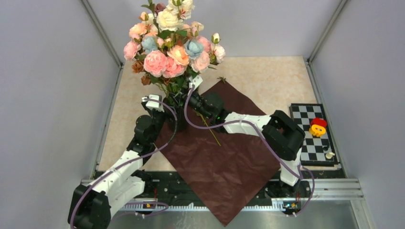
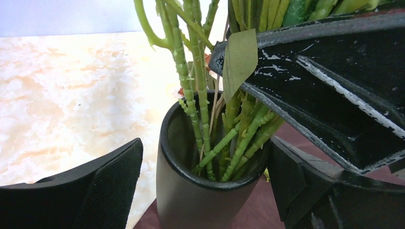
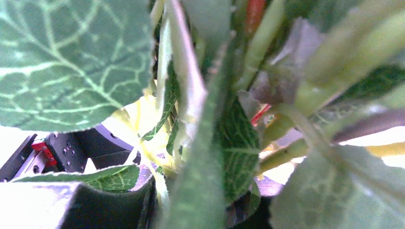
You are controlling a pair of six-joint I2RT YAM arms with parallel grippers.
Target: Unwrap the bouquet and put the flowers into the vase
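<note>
The bouquet of pink, peach, cream and blue flowers (image 1: 176, 55) stands over the dark vase (image 2: 205, 202). In the left wrist view, several green stems (image 2: 191, 105) reach down inside its rim. My left gripper is open, one finger on each side of the vase, and bare table shows between its left finger and the wall. From the upper right, the black fingers (image 2: 325, 81) of my right gripper reach across at the stems, above the rim. Leaves (image 3: 71, 62) crowd the right wrist view and hide how that finger stands.
A loose thin stem (image 1: 210, 131) lies on the brown wrapping sheet (image 1: 219, 176), under and beside the right arm. The chessboard (image 1: 305, 152) with red and yellow pieces is at the far right. Bare table (image 1: 272, 78) lies at the back right.
</note>
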